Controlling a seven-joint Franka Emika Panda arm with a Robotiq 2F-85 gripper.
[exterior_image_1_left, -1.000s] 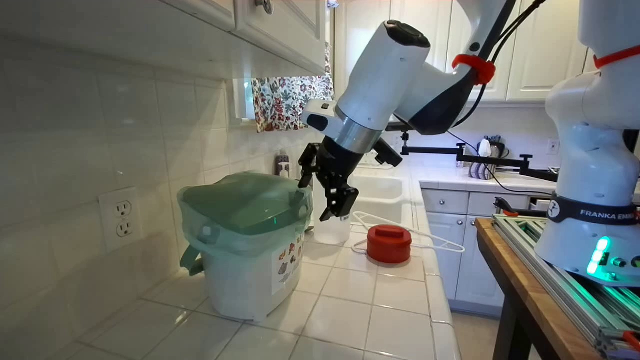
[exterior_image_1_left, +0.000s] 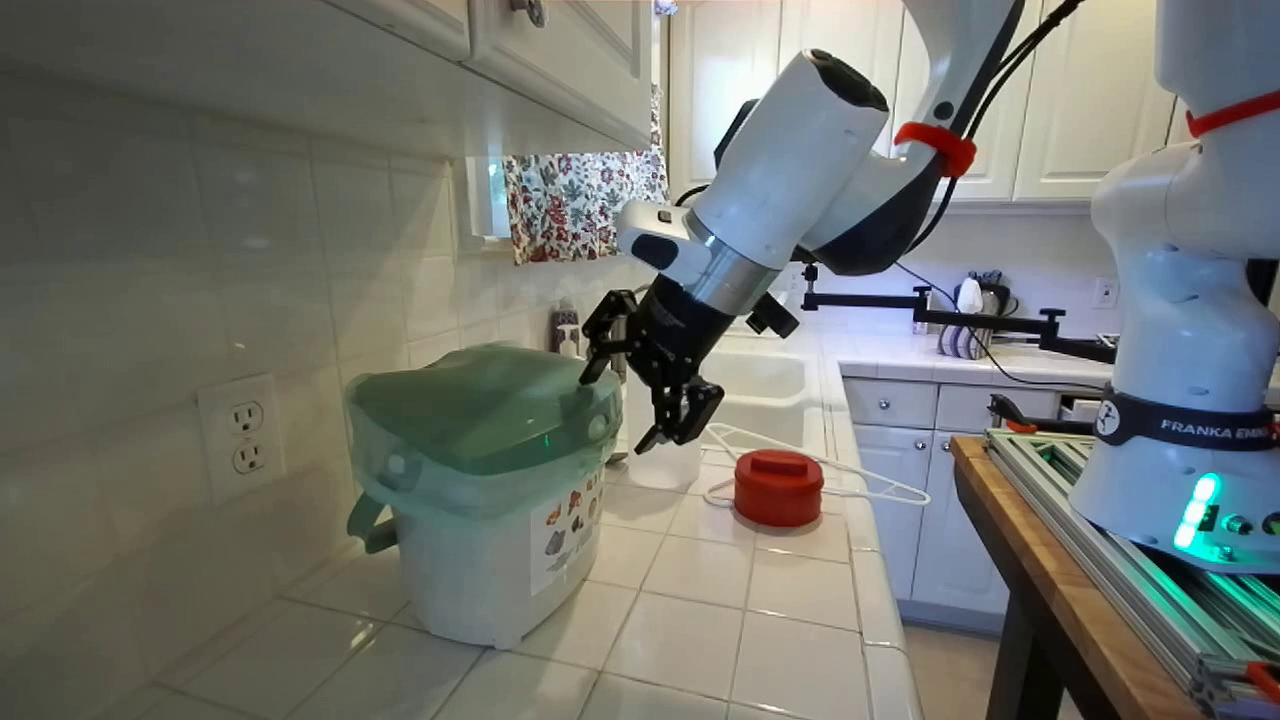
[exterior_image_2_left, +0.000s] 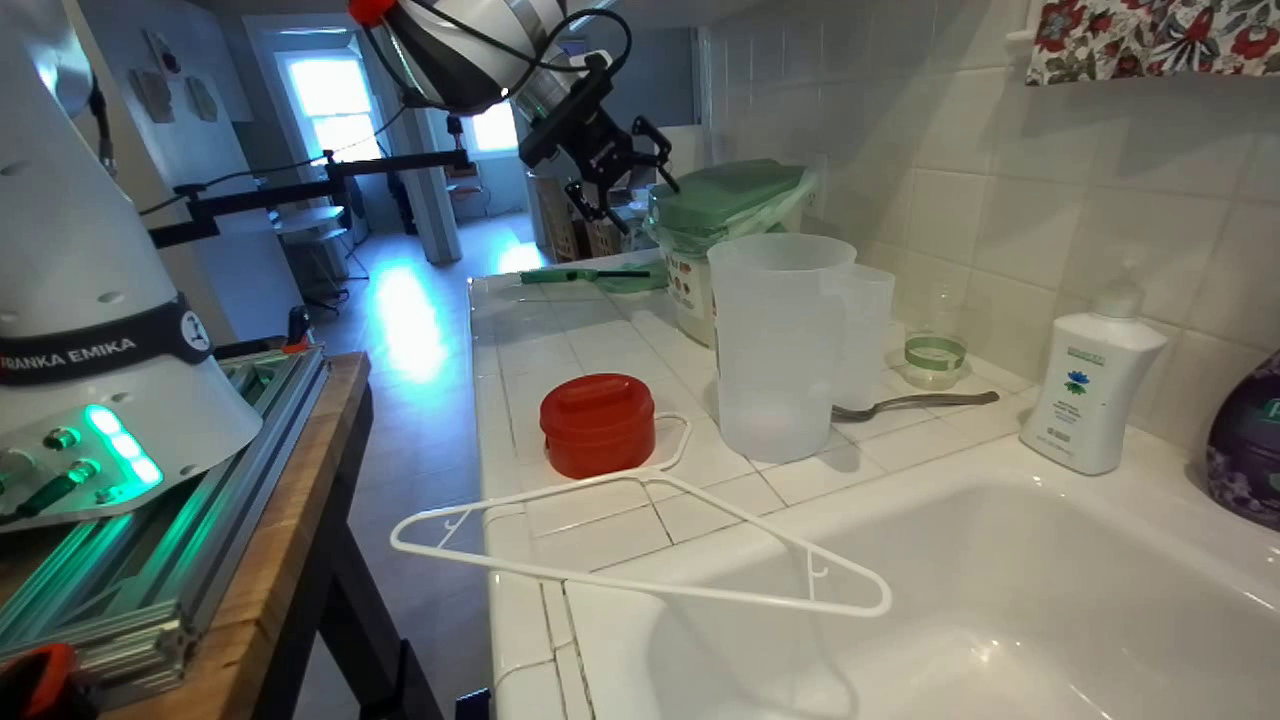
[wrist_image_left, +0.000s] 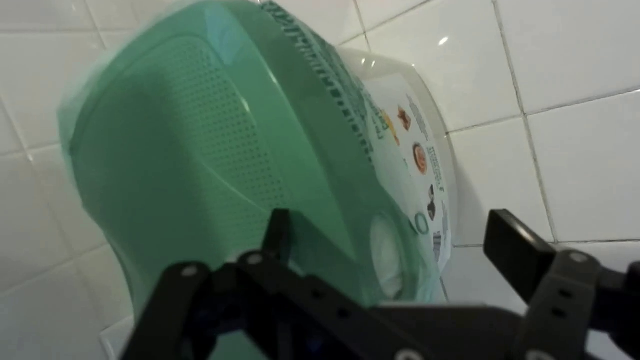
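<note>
A white bin (exterior_image_1_left: 498, 576) with a green lid (exterior_image_1_left: 480, 402) and a thin green bag around its rim stands on the tiled counter. My gripper (exterior_image_1_left: 626, 414) is at the lid's sink-side edge, its fingers wide apart. In the wrist view one finger (wrist_image_left: 279, 234) overlaps the green lid (wrist_image_left: 180, 138), while the other finger (wrist_image_left: 516, 255) is out over the tiles. Nothing shows held between them. Whether the near finger touches the lid, I cannot tell. From the second exterior view, the gripper (exterior_image_2_left: 645, 204) appears beside the lid (exterior_image_2_left: 732, 194).
A red lidded container (exterior_image_1_left: 777, 488) and a white hanger (exterior_image_2_left: 672, 588) lie near the sink (exterior_image_2_left: 1020, 576). Behind them stand a frosted pitcher (exterior_image_2_left: 777, 360), a fork (exterior_image_2_left: 918, 406) and a soap bottle (exterior_image_2_left: 1086, 390). The front counter tiles (exterior_image_1_left: 768, 642) are bare.
The bin has shifted slightly left and toward the first exterior camera, turning a little. My gripper has tilted and moved slightly, its fingers still apart. The red container and hanger have not moved.
</note>
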